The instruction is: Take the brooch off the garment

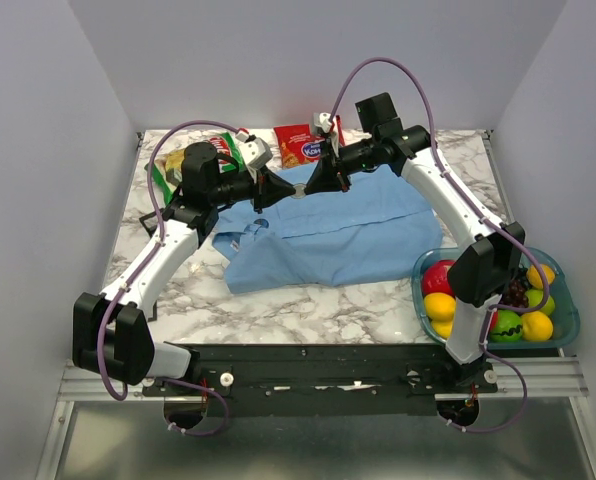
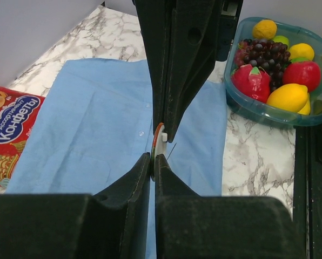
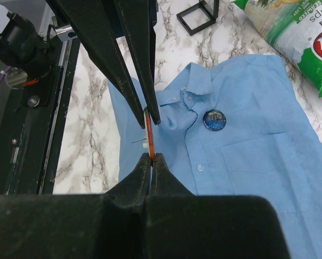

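Note:
A thin round brooch (image 2: pixel 156 145), seen edge-on with its pin sticking out, is held in the air above the blue shirt (image 1: pixel 343 235). My right gripper (image 1: pixel 311 190) is shut on one side of its rim. From the opposite side my left gripper (image 1: pixel 285 189) has its fingertips at the rim, one on each face and close together. Whether they press on it cannot be made out. In the right wrist view the brooch (image 3: pixel 149 135) spans the short gap between both grippers. A dark blue round badge (image 3: pixel 214 120) sits on the shirt near the collar.
A green chip bag (image 1: pixel 164 182) and a red candy bag (image 1: pixel 296 146) lie behind the shirt. At the front right stands a bin (image 1: pixel 570 318) of toy fruit. Both grippers are nearly tip to tip. Marble table in front is clear.

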